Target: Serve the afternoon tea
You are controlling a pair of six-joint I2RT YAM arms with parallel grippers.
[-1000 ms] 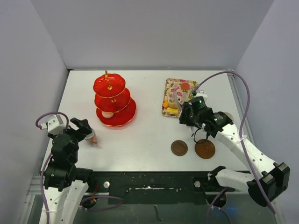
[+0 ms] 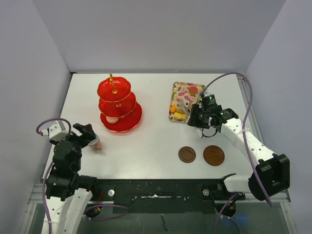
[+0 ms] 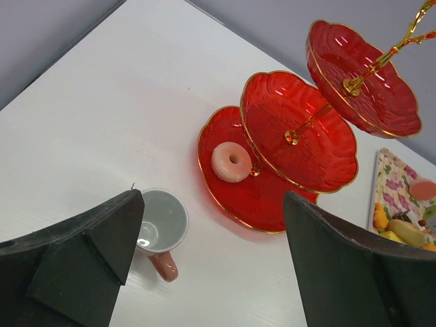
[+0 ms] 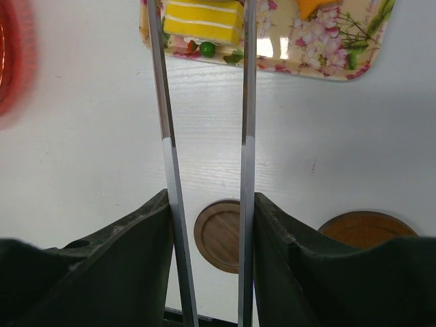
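Observation:
A three-tier red stand (image 2: 113, 89) with gold rims stands back left; a pink donut (image 3: 231, 161) sits on its bottom plate. A floral tray (image 2: 186, 88) at back right holds pastries, including a yellow layered cake (image 4: 203, 22). My right gripper (image 2: 186, 107) is over the tray, holding long metal tongs, their arms part open either side of the cake; their tips are cut off at the top of the right wrist view, so any contact is unclear. My left gripper stands open above a white cup (image 3: 162, 218) with a brown handle, at the table's left.
Two dark wooden coasters, the smaller (image 2: 187, 154) and the larger (image 2: 213, 155), lie at the front right. The table's middle (image 2: 151, 136) is clear. Grey walls border the back and sides.
The right arm has shifted slightly inward and up over the tray, its tongs staying at the yellow cake. The left arm and the stand have not moved.

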